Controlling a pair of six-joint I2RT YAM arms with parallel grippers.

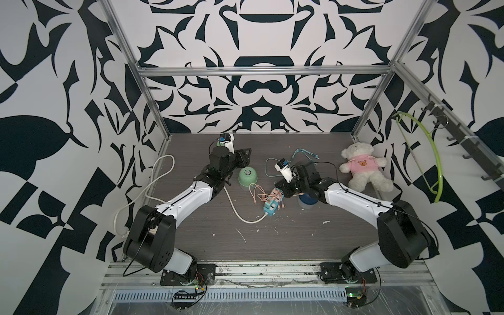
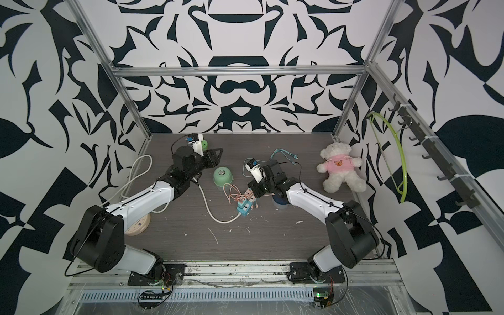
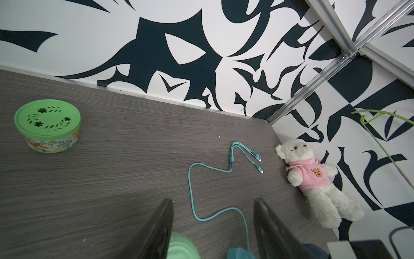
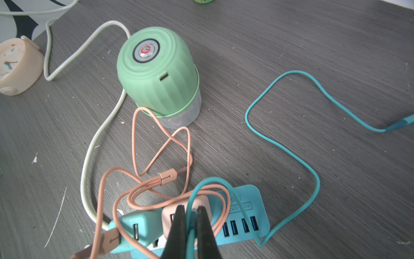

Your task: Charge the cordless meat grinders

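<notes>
A mint-green grinder point(image 4: 157, 71) with a power button on top and a small slot in its side stands upright on the table. Nearer the front lies a teal-and-pink power strip point(image 4: 245, 211), with a coiled pink cable point(image 4: 129, 174) over it. My right gripper is over the strip, shut with a looping teal cable point(image 4: 217, 180) running between its fingers. The rest of this cable point(image 3: 217, 213) stretches to the back of the table, where its split plug ends lie loose. Behind the green grinder, my left gripper hovers open and empty.
A blue-topped round container point(image 1: 308, 200) sits partly hidden under the right arm. The green-lidded tub point(image 3: 48, 125) is at the back left. A white teddy bear point(image 1: 364, 167) lies at the right. The front of the table is mostly clear.
</notes>
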